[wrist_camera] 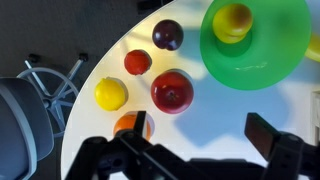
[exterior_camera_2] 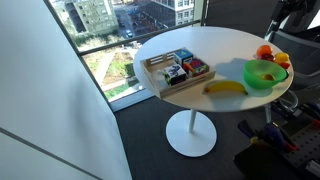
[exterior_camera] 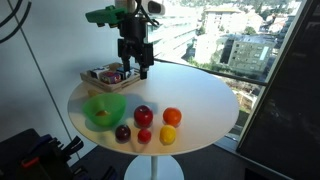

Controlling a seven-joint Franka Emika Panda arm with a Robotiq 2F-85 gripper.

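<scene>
My gripper [exterior_camera: 133, 70] hangs above the table, its fingers wide apart with nothing between them. The wrist view shows the same open fingers, the fingertips [wrist_camera: 262, 135] standing well apart. Below lie a dark red apple [wrist_camera: 172, 91], an orange [wrist_camera: 133, 123] partly covered by a finger, a yellow fruit [wrist_camera: 110, 94], a small red fruit [wrist_camera: 137, 62] and a dark purple fruit [wrist_camera: 168, 35]. A green bowl [wrist_camera: 255, 72] holds a yellow-red fruit [wrist_camera: 234, 20]. Beside the bowl lies a banana [exterior_camera_2: 225, 88].
A wooden tray [exterior_camera_2: 152, 82] with several small boxes stands on the white round table [exterior_camera: 195, 100]. Its right and back parts are bare. A chair [wrist_camera: 15, 125] is beyond the table edge.
</scene>
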